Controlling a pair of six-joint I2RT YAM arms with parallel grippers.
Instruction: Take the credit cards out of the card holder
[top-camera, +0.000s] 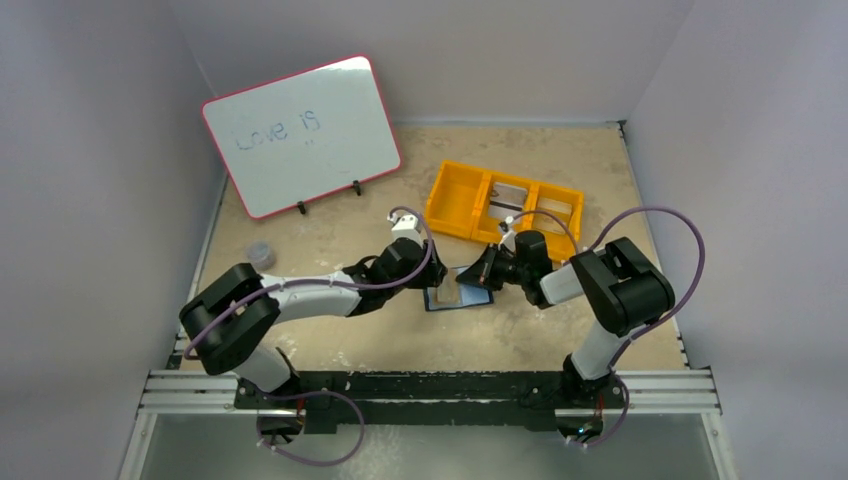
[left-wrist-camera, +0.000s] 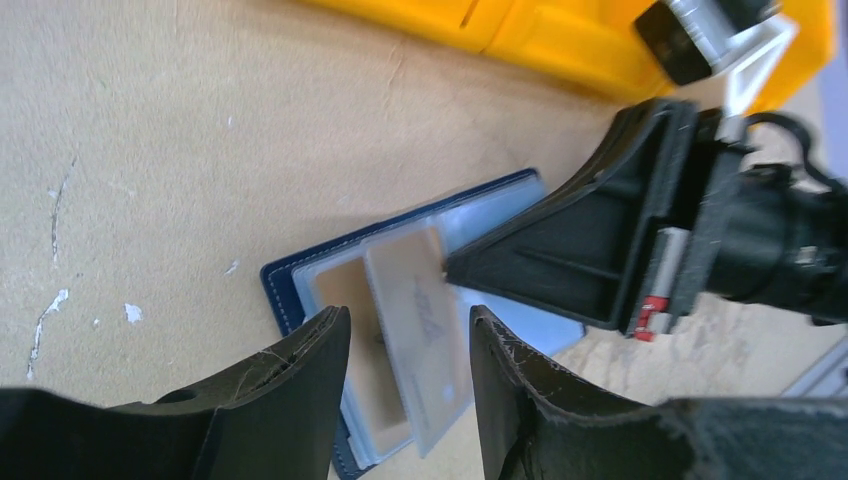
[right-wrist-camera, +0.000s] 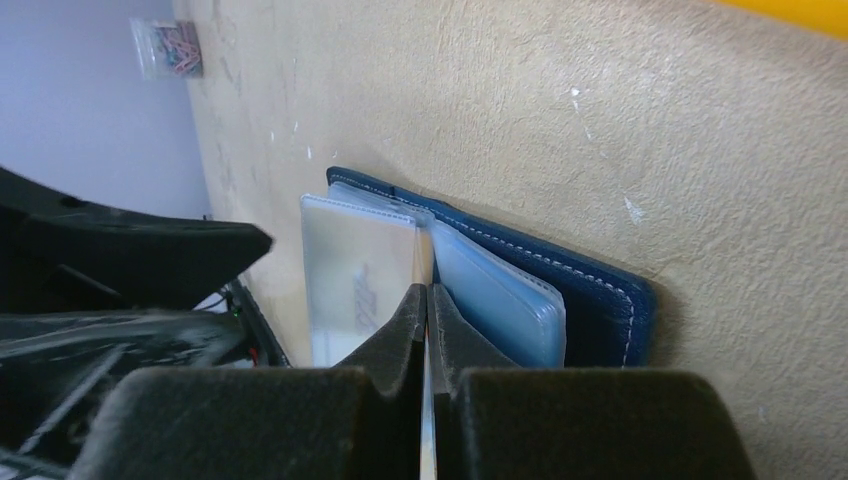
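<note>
The blue card holder (top-camera: 458, 300) lies open on the table between both grippers, its clear sleeves (left-wrist-camera: 420, 330) showing a pale tan insert. My right gripper is shut with its tips at the edge of a sleeve, no card visible between the fingers; in the left wrist view it reaches in from the right. My left gripper is open over the holder's near left part, nothing seen held. Whether cards sit inside the sleeves is hard to tell.
An orange divided tray (top-camera: 458, 200) stands behind the holder. A whiteboard (top-camera: 300, 135) is at the back left, a small clear container (top-camera: 260, 254) at the left. Bare table surrounds the holder in front.
</note>
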